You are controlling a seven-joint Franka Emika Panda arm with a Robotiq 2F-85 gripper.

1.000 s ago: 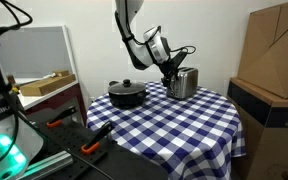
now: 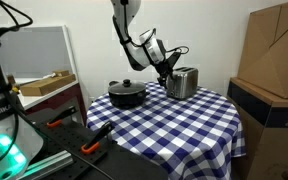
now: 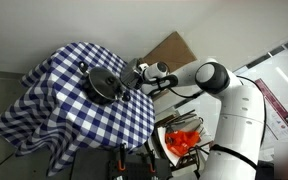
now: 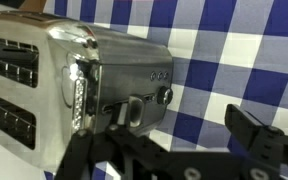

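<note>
A silver toaster [image 2: 185, 82] stands on the blue-and-white checked cloth [image 2: 189, 125], toward the back right of the table. In the wrist view the toaster [image 4: 79, 85] fills the left side, with its slots, end lever and a small dark knob showing. My gripper is open at the lever end, one dark finger close to the lever and the other over bare cloth. Whether that finger touches the lever I cannot tell. Nothing is seen held between the fingers.
A dark lidded pot [image 2: 127, 93] sits on the cloth left of the toaster. Brown cardboard boxes [image 2: 269, 75] are stacked beyond the table's right side. The front and right parts of the cloth are clear.
My gripper has moved slightly sideways beside the toaster's lever end. The toaster and pot look unmoved.
</note>
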